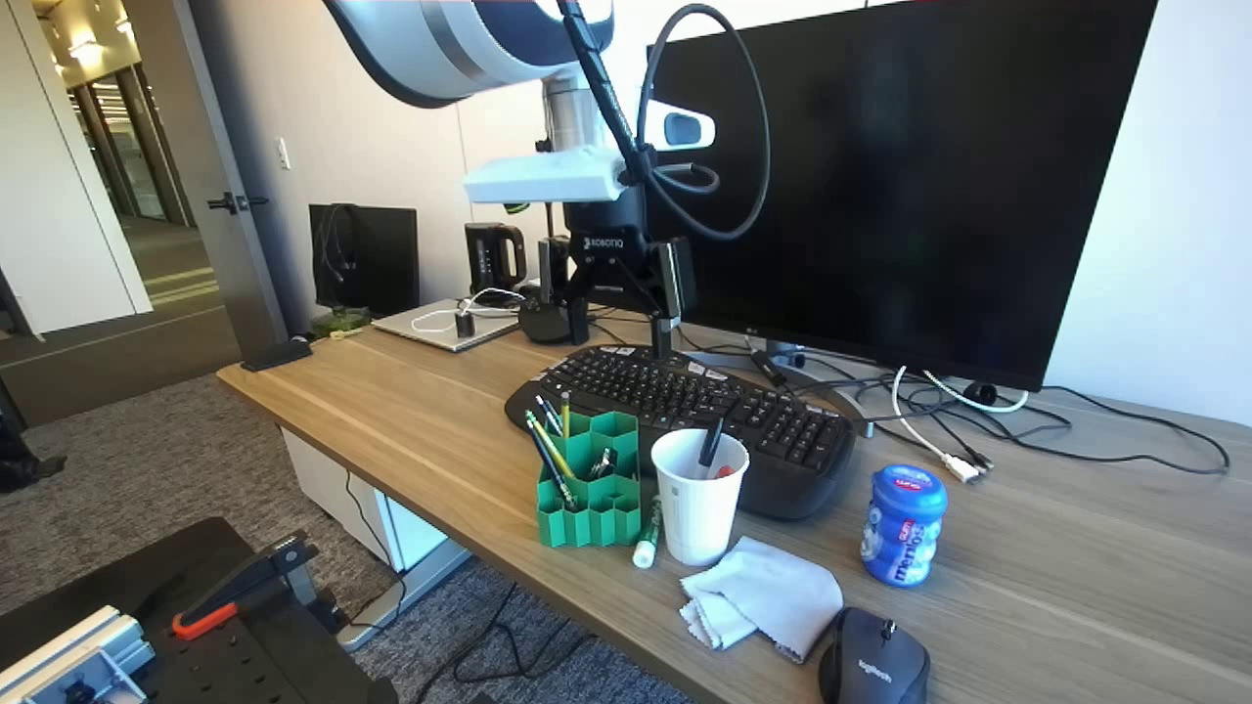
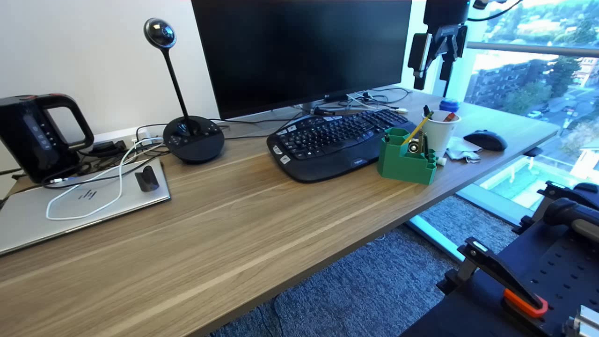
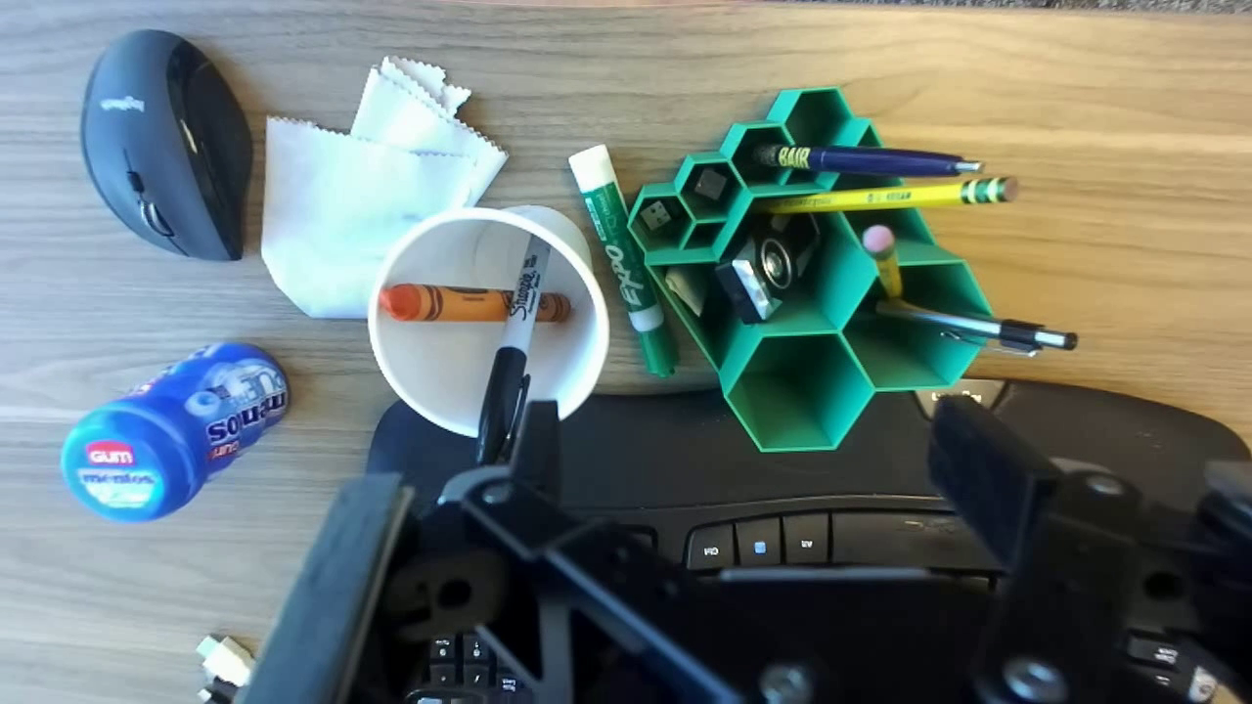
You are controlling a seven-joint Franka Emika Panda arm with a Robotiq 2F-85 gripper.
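Note:
My gripper (image 1: 619, 340) hangs open above the keyboard (image 1: 704, 405), nothing between its fingers. In the wrist view its two fingers spread wide over the keyboard's edge. A white cup (image 3: 411, 352) holds a black-capped Sharpie (image 3: 507, 364) and an orange crayon (image 3: 464, 304). Beside the cup a green Expo marker (image 3: 622, 260) lies on the desk. The green hexagonal holder (image 3: 798, 399) carries a blue pen (image 3: 874, 159), a yellow pencil (image 3: 892, 196), a silver pen (image 3: 974, 323) and small items; its big front cell looks empty.
A grey cloth (image 3: 340, 211), a mouse (image 3: 164, 147) and a blue gum bottle (image 3: 176, 434) lie past the cup. Behind the keyboard stands a large monitor (image 1: 892, 188), with loose cables (image 1: 939, 411) near it. The desk's left part (image 2: 185, 236) holds a silver laptop, a black kettle and cables.

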